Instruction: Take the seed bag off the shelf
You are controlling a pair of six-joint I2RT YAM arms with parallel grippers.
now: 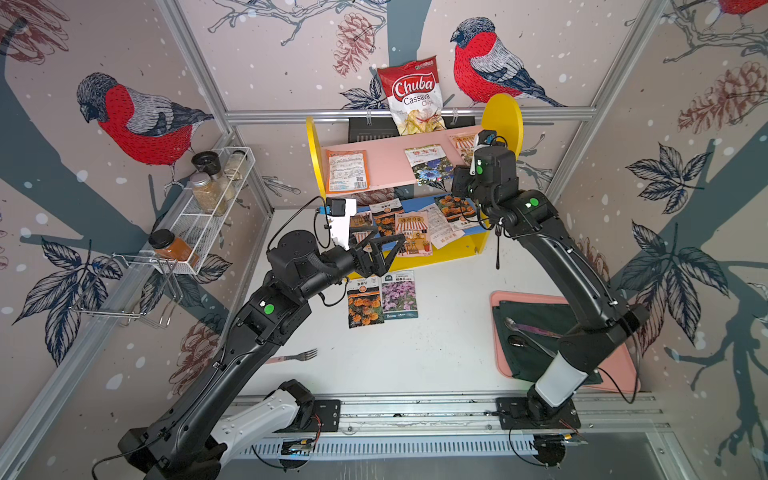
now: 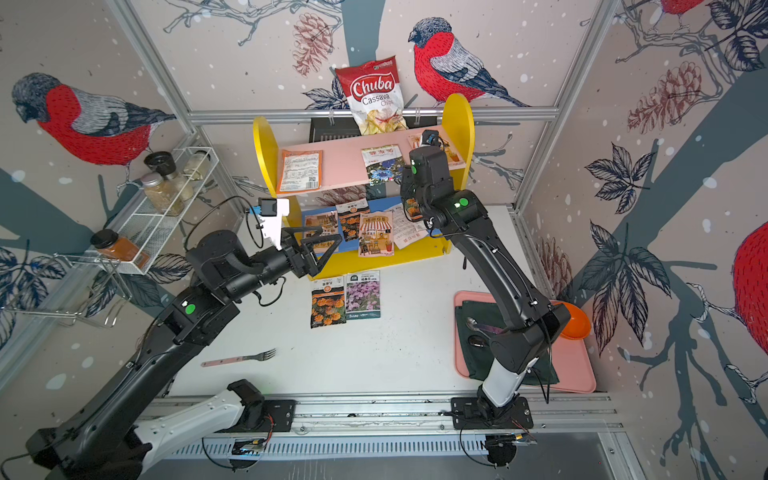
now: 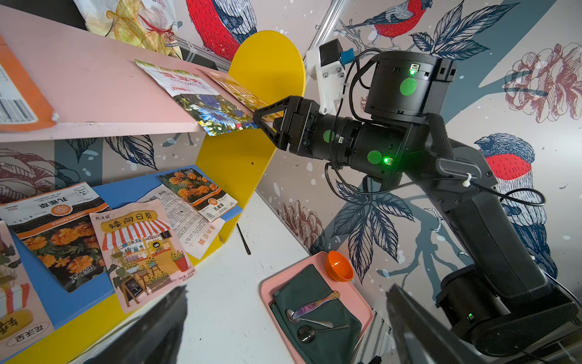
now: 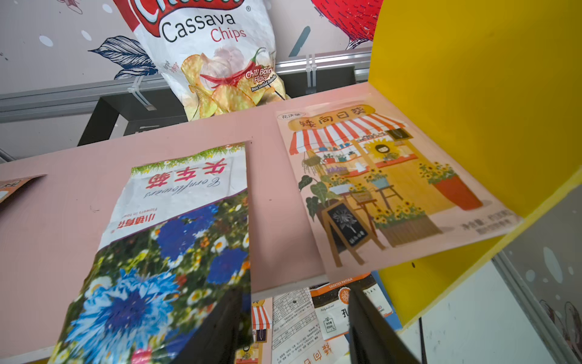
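Note:
On the pink upper shelf (image 4: 282,242) lie a blue cornflower seed bag (image 4: 182,236) and, to its right, a sunflower seed bag (image 4: 363,182) with a striped awning. Both reach over the front edge. My right gripper is part open, in front of the shelf edge near the gap between these bags, with no bag between its fingers. Its left finger (image 4: 219,330) overlaps the cornflower bag's corner in the wrist view; contact cannot be told. An orange-edged bag (image 1: 347,171) lies at the shelf's left. My left gripper (image 1: 393,254) stands open and empty before the lower shelf.
Several seed bags lean on the blue lower shelf (image 3: 130,183); two more (image 1: 365,302) lie on the white table. A yellow side panel (image 4: 485,91) bounds the shelf's right. The chips bag (image 1: 412,94) stands behind. A pink tray (image 1: 500,336) is at front right.

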